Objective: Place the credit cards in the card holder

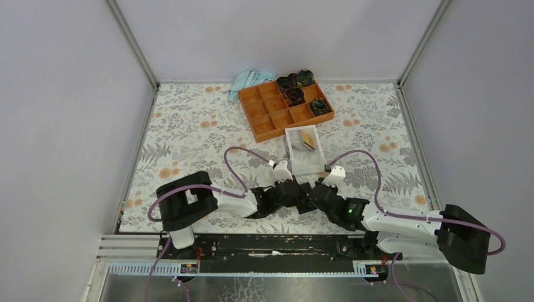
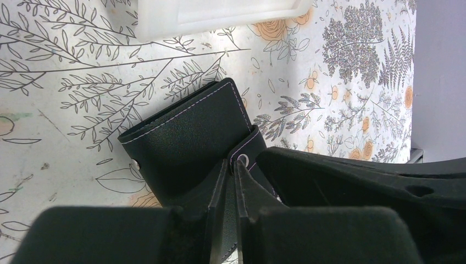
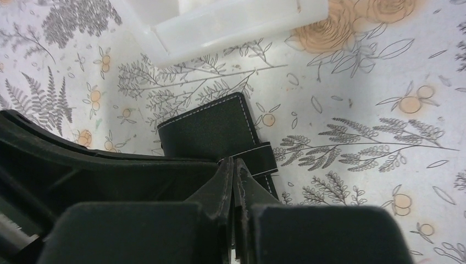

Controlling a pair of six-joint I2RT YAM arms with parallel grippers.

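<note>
The black card holder [image 2: 187,126] lies flat on the table, its narrow strap [image 2: 247,146] with a metal snap across one side. My left gripper has its fingertips nearly together at the strap's end by the snap; whether the strap is between them is hidden. From the other side, my right gripper is shut, tips at the same strap end in the right wrist view, with nothing clearly showing between them. In the top view, cards [image 1: 308,141], one yellowish, lean in the white tray [image 1: 306,168] just behind the holder.
A brown compartment box [image 1: 263,128] with several dark rolled items [image 1: 294,95] stands at the back, a light blue cloth [image 1: 250,80] at its left. Both grippers are close together over the holder. The table's left and right sides are clear.
</note>
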